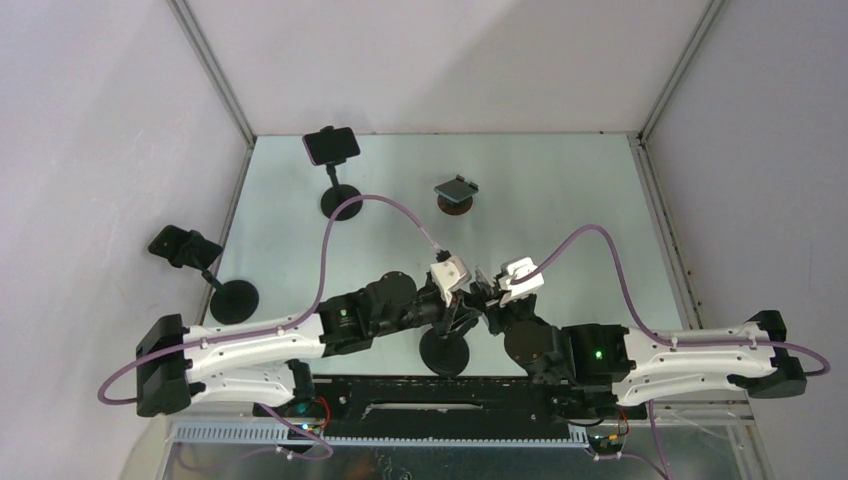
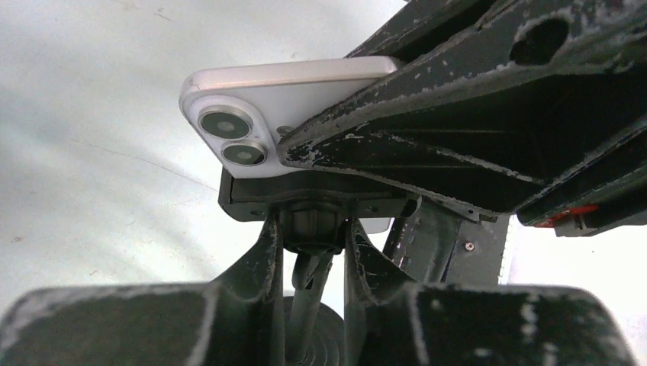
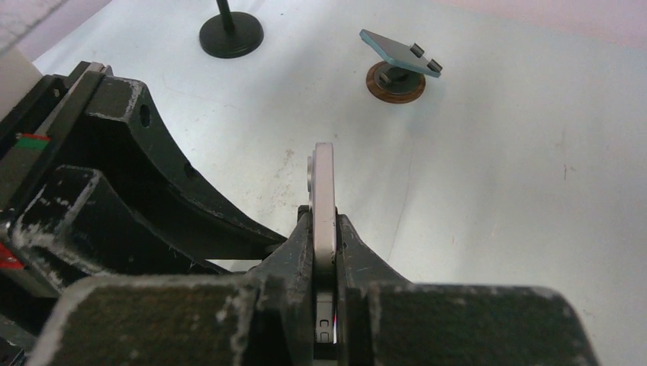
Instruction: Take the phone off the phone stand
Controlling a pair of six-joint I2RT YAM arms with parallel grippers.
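A white phone [image 2: 297, 95] with two camera lenses rests edge-on at the black cradle [image 2: 252, 194] of the phone stand. In the right wrist view its narrow side stands upright between the fingers of my right gripper, which is shut on it. My left gripper is partly open, one finger on each side of the stand's round neck joint [image 2: 311, 221] just under the cradle. Whether both fingers press on the joint is hard to tell. From above, the two grippers meet over the round base [image 1: 444, 352] and hide most of the phone and cradle.
Other phone stands are around: one at the back left [image 1: 330, 147], one at the left edge [image 1: 233, 300] and a low one [image 1: 456, 190] behind the grippers. The right half of the table [image 1: 590, 230] is clear. Both arms meet close together at the front.
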